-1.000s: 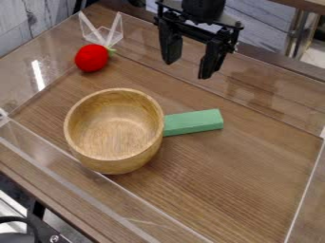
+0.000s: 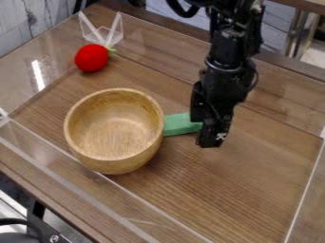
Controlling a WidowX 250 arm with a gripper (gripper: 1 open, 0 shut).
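My black gripper (image 2: pixel 210 123) is low over the wooden table, its fingers at the right part of a green block (image 2: pixel 181 124). Whether it touches or holds the block, and how far the fingers are open, is unclear. A wide wooden bowl (image 2: pixel 112 128) sits just left of the block, whose left end lies beside the bowl's rim.
A red tomato-like object (image 2: pixel 91 59) lies at the upper left, near a pale, thin-lined shape. The table's right and front areas (image 2: pixel 241 195) are clear. A raised edge runs along the back.
My gripper has come down toward the front from the back of the table to the green block. The block's visible right part is now behind the gripper.
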